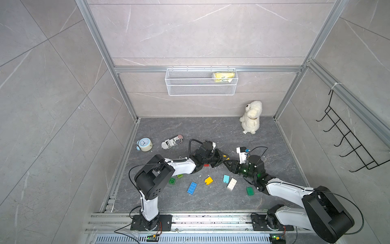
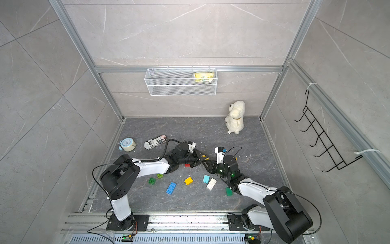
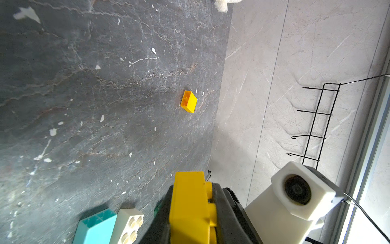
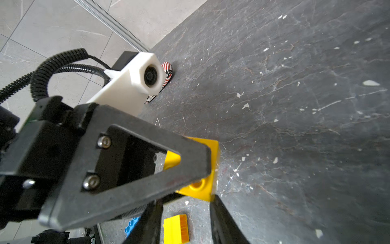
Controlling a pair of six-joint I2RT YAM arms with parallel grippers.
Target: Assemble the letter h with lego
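My left gripper is shut on a yellow brick (image 3: pixel 187 205), raised off the floor. From the other side my right gripper faces it, its fingers (image 4: pixel 225 225) parted. In the right wrist view the lower end of the held brick is close to those fingertips; I cannot tell whether they touch. Loose bricks lie on the floor: yellow (image 1: pixel 208 180), blue (image 1: pixel 191 187), cyan (image 1: pixel 226 179), white (image 1: pixel 232 184), dark green (image 1: pixel 249 191) and two smaller green ones. Partly hidden under the left arm is a red brick (image 1: pixel 206 165). Another yellow brick (image 3: pixel 189 101) lies farther right.
Toward the back stand a clock (image 1: pixel 144 144), a patterned shoe-like object (image 1: pixel 172 142) and a white plush toy (image 1: pixel 250 117). A wire basket (image 1: pixel 201 86) hangs on the back wall, a black hook rack (image 1: pixel 345 136) on the right wall. Floor behind the grippers is clear.
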